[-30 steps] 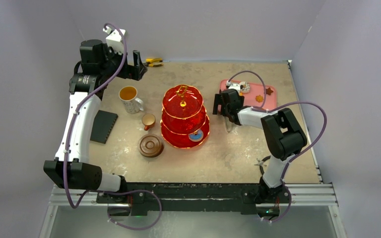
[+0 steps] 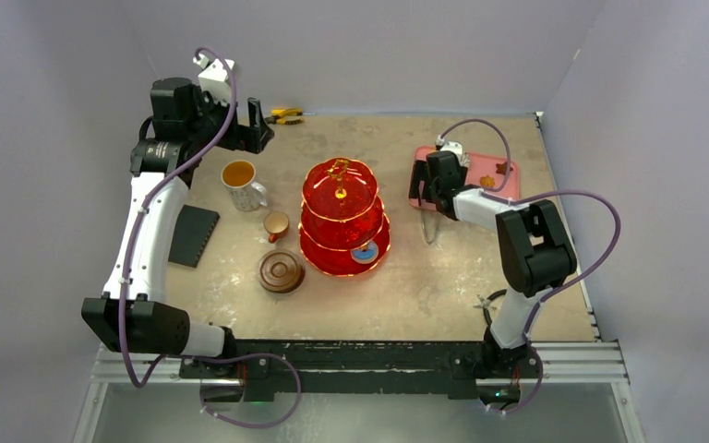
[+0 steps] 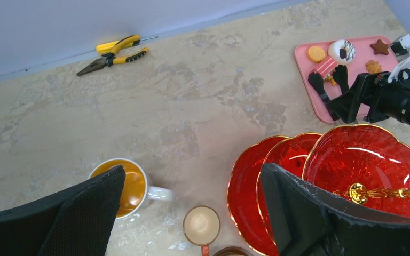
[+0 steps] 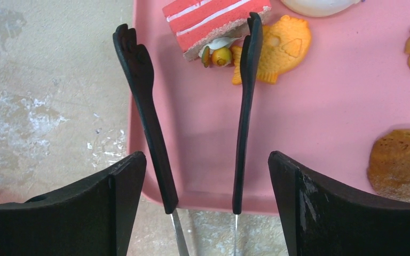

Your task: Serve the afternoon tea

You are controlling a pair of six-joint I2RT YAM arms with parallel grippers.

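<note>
My left gripper [image 2: 257,126] is open and empty at the back left, beyond the white mug [image 2: 246,188]. Over the left part of the pink tray [image 2: 514,189], my right gripper [image 2: 417,180] has its fingers apart. Between those fingers, in the right wrist view, lie the two arms of metal tongs [image 4: 241,138] with black hand-shaped tips; neither finger touches them. On the tray, a pink layered cake [image 4: 219,18] and an orange fish-shaped treat [image 4: 283,48] lie at the tong tips. The red three-tier stand [image 2: 343,263] holds a blue-topped treat [image 2: 365,252] on its lowest tier.
A small cup [image 2: 276,224] and a brown lidded pot [image 2: 281,271] stand left of the stand. A black notebook [image 2: 192,235] lies farther left, yellow-handled pliers [image 2: 286,113] at the back wall. The table's front right is mostly clear.
My right gripper has moved right and slightly back. The pink tray and the tongs have shifted slightly right. The left arm is nearly still.
</note>
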